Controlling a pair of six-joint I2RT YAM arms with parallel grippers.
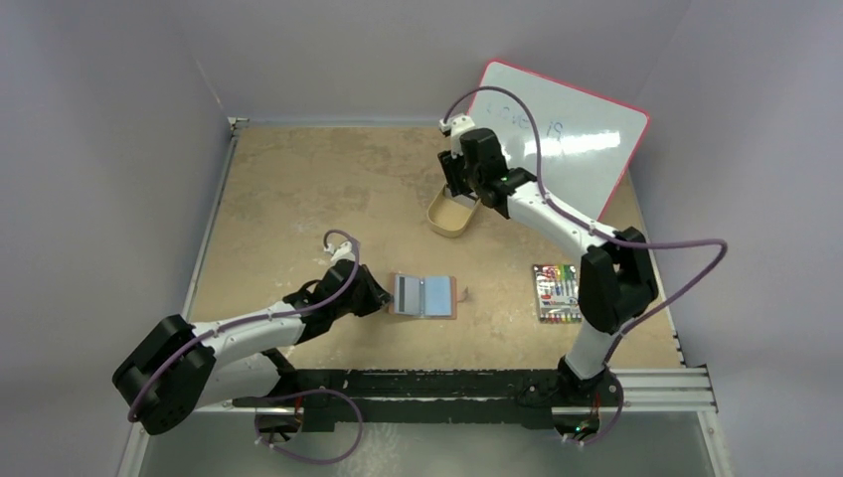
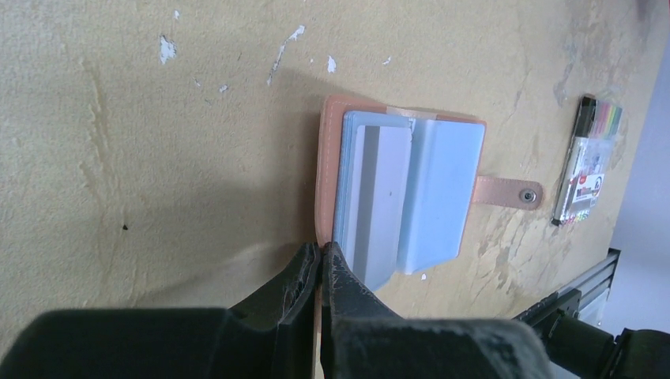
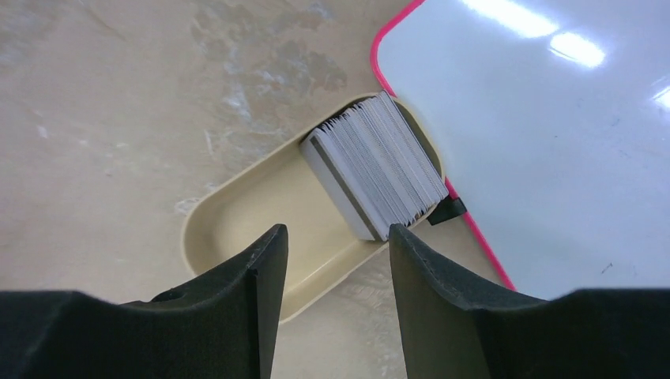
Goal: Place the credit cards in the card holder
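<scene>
The open card holder, brown outside with pale blue sleeves, lies on the table at front centre. A white card with a dark stripe shows in its left sleeve; the right sleeve looks plain blue. My left gripper is shut at the holder's left edge, a thin line of brown cover showing between its fingers. Farther back, several white cards stand packed on edge at one end of a tan oval box. My right gripper hovers open above that box, nothing between its fingers.
A whiteboard with a red rim lies at the back right, close against the card end of the box. A pack of coloured pens rests at the right. The left and back-left table is clear.
</scene>
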